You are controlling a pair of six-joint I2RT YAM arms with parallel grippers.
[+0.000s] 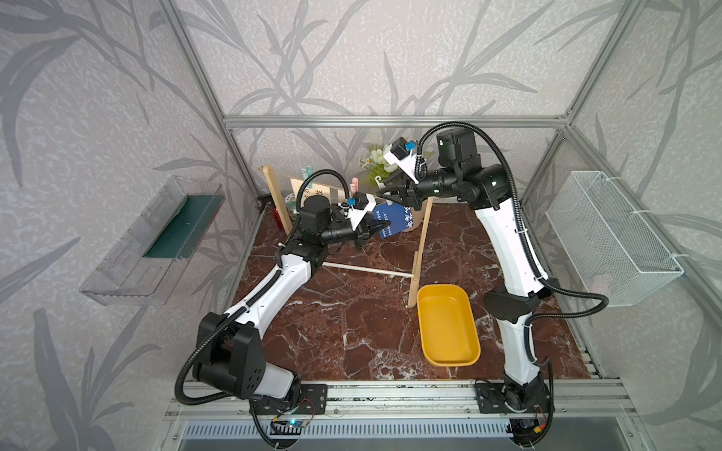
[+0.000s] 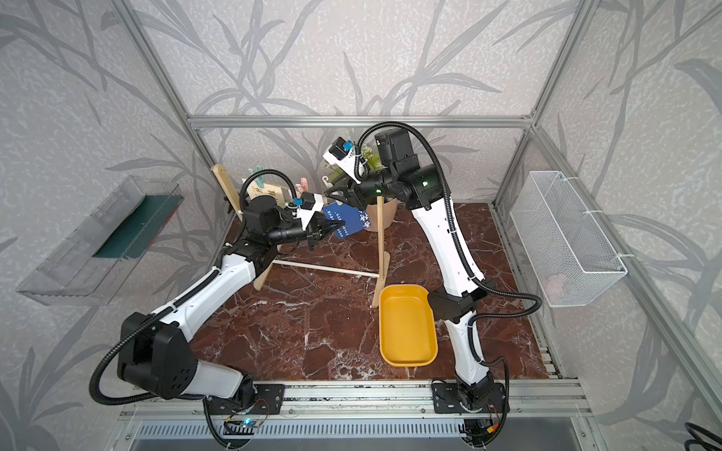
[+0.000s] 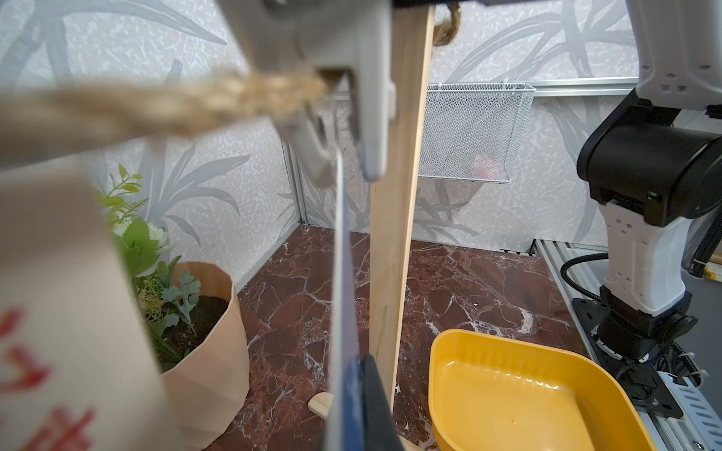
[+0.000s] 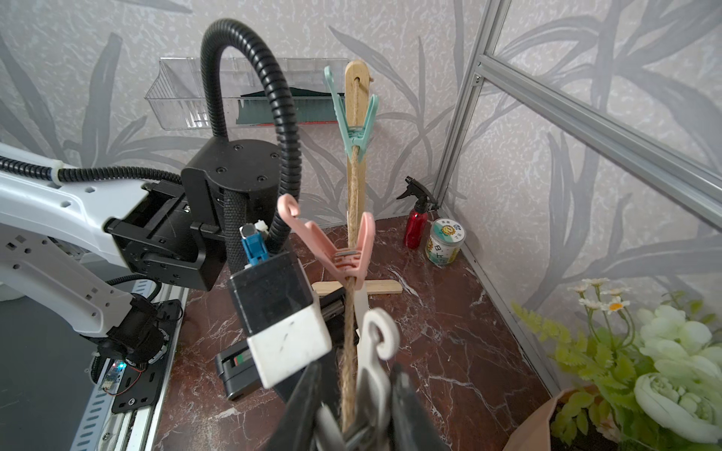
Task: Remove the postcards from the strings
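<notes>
A blue postcard [image 1: 396, 220] hangs below the string near the right post of the wooden stand. My left gripper [image 1: 386, 223] is shut on its edge; in the left wrist view the card shows edge-on, with a dark finger [image 3: 378, 409] against it. Above, my right gripper has closed around the handles of a white clothespin [image 4: 377, 338] on the twine [image 4: 349, 376]. The pin's two lower prongs stand apart at the card's top. A cream postcard [image 3: 67, 300] with red writing is beside it. Farther along sit a pink clothespin [image 4: 342, 259] and a teal clothespin [image 4: 357, 135].
On the table, the yellow tray [image 1: 422, 330] is empty. A potted plant [image 3: 214, 330] stands behind the stand. The right wooden post [image 3: 395, 225] is close to the card. A red spray bottle [image 4: 415, 221] and a can [image 4: 445, 242] stand in the back corner.
</notes>
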